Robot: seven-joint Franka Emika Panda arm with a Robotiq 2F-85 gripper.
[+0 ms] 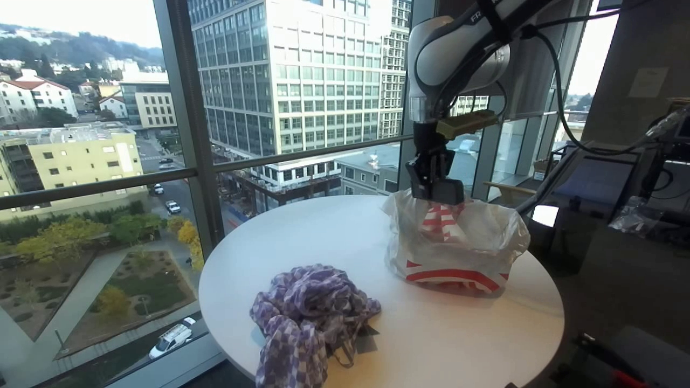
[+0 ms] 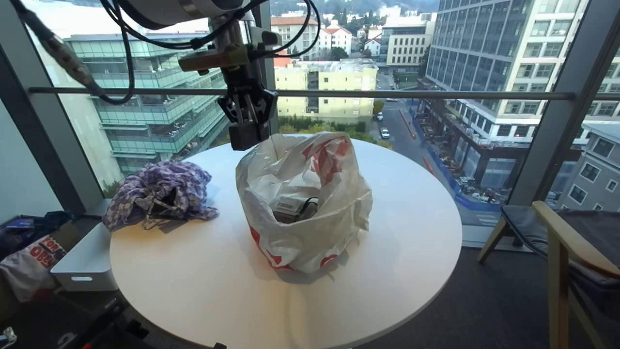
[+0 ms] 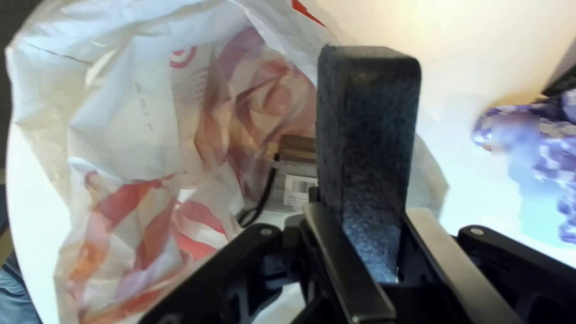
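A black, box-shaped object (image 3: pixel 370 124) is clamped between the two fingers of my gripper, which is shut on it. In exterior view 1 the black box (image 1: pixel 444 192) hangs at the rim of a white plastic bag with red markings (image 1: pixel 459 258). Exterior view 2 has the gripper (image 2: pixel 247 110) above the bag's left rim, box pointing down. The bag (image 2: pixel 302 244) stands with its mouth open. Inside it lies a small pale item with a barcode label (image 2: pixel 288 204) and a dark cord; folds of plastic partly hide the contents.
A crumpled purple checked cloth (image 1: pixel 317 304) lies on the round white table (image 1: pixel 291 226), apart from the bag. Bare tabletop separates them. Large windows border the table, and a wooden-armed chair (image 2: pixel 569 238) stands off it.
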